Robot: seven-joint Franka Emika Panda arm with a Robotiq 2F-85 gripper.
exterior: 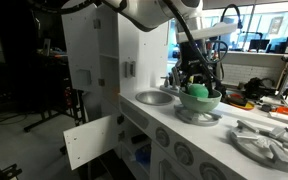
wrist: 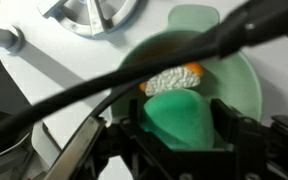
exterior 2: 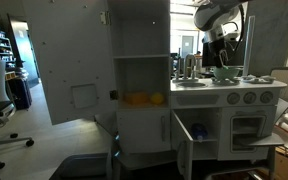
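A round green object (wrist: 179, 120) sits between my gripper's fingertips in the wrist view, low over a pale green pot (wrist: 246, 85). My gripper has a dark finger on either side of it; whether they press on it is hard to see. Beyond it in the pot lies a white grainy piece with an orange top (wrist: 174, 78). In exterior view 1 the green object (exterior: 197, 91) shows at the near side of the pot (exterior: 206, 102), with the gripper (exterior: 198, 82) reaching down from above. The pot stands on the stove top of a toy kitchen.
A round metal basin (exterior: 155, 98) lies left of the pot. On the right sits a grey stove burner grate. A faucet (wrist: 6, 38) rises near the wrist view's left edge. Below the counter, a cabinet door (exterior 2: 196, 145) hangs open.
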